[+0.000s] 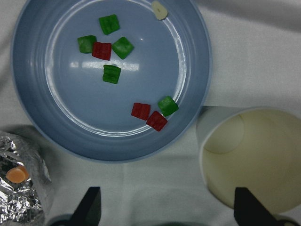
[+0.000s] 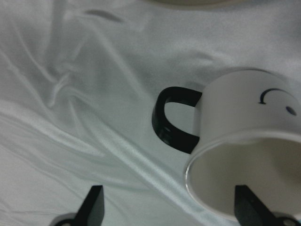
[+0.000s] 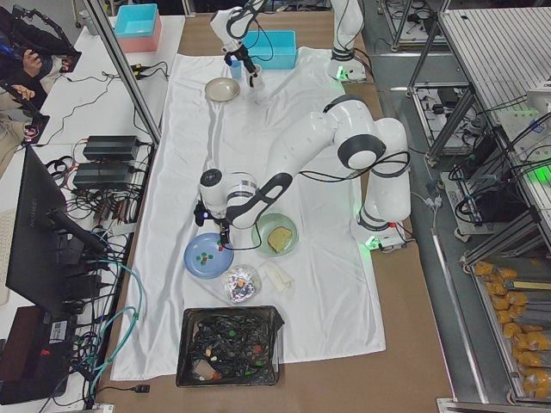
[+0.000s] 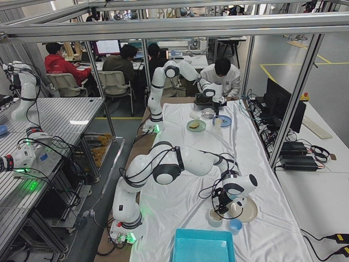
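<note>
In the left wrist view, a blue plate (image 1: 84,113) holds red and green pieces and a pale bit, with a cream cup (image 1: 254,155) to its right and a foil-covered item (image 1: 21,197) lower left. My left gripper (image 3: 221,237) is open above them, nothing visible between its fingers. In the right wrist view a white mug (image 2: 240,103) with a black handle (image 2: 169,132) lies ahead of my open right gripper (image 4: 221,206), its rim near one finger; whether they touch I cannot tell.
A green plate (image 3: 267,224) with a yellow piece, a black-lined bin (image 3: 228,370) and a pale cloth (image 3: 277,275) surround the left workspace. At the other end are a beige bowl (image 4: 248,213), a blue cup (image 4: 235,226) and a turquoise tray (image 4: 202,245). The cloth's middle is fairly clear.
</note>
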